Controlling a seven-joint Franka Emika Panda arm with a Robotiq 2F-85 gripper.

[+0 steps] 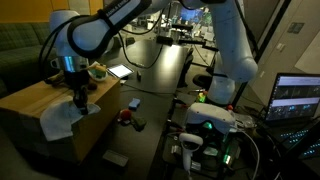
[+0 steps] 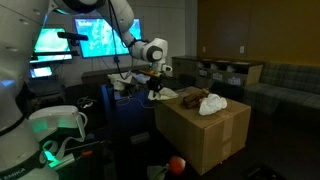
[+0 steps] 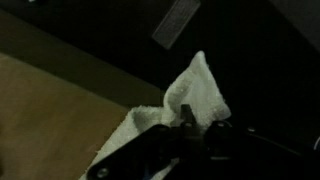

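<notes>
A white cloth [image 1: 62, 118] hangs down over the edge and side of a brown cardboard box [image 1: 92, 127] in exterior view 1. My gripper [image 1: 80, 97] is shut on the cloth's upper right part. In the wrist view, the dark gripper is shut on the white cloth [image 3: 198, 92], whose loose corner sticks out past the fingers. Part of the cloth runs toward the brown box [image 3: 50, 125] on the left. The fingertips are dark and partly hidden by the cloth.
Brown crumpled material [image 2: 205, 86] and a white bundle [image 2: 213, 104] show on the box top [image 2: 185, 110]. A red round object [image 2: 177, 165] is in front of the box. Small items [image 1: 125, 116] lie on the dark floor beside it.
</notes>
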